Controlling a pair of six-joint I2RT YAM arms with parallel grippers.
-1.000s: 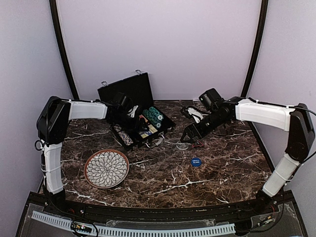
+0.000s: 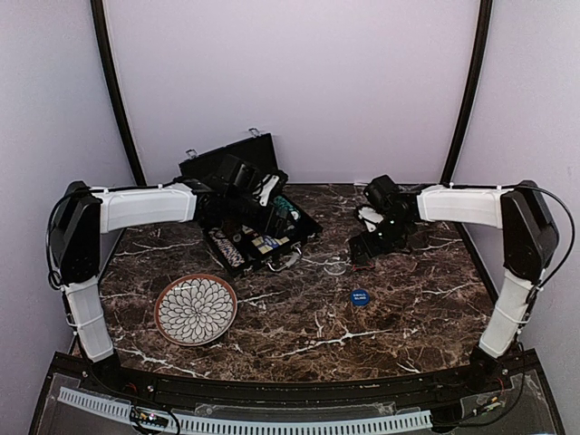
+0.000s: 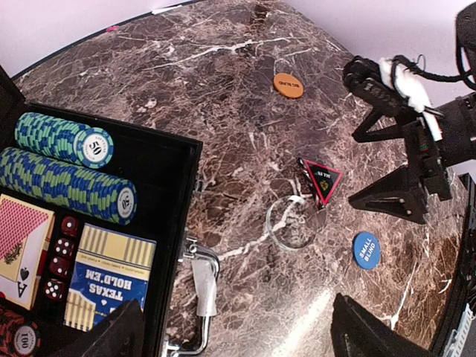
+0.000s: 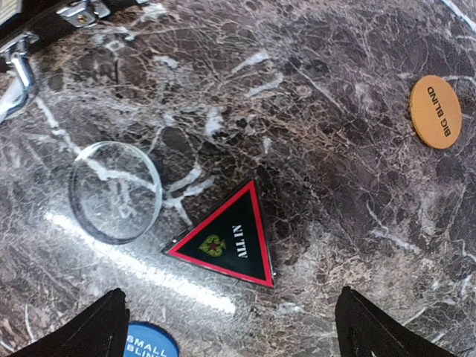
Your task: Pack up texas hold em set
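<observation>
The black poker case lies with its lid up at the back left. In the left wrist view it holds green-blue chip rows, red dice, playing cards and a Texas Hold'em card box. Over the case's front right side, my left gripper is open and empty. My right gripper, also open and empty, hovers above the triangular ALL IN marker. Near that marker lie a clear round disc, a blue SMALL BLIND button and an orange BIG BLIND button.
A round plate with a petal pattern sits at the front left. The case's metal handle sticks out from its front side. Bare marble table stretches across the front middle and right.
My left gripper has moved right and toward the case's front right edge, from above the case's middle. The right gripper has shifted slightly right, off the clear disc toward the triangular marker.
</observation>
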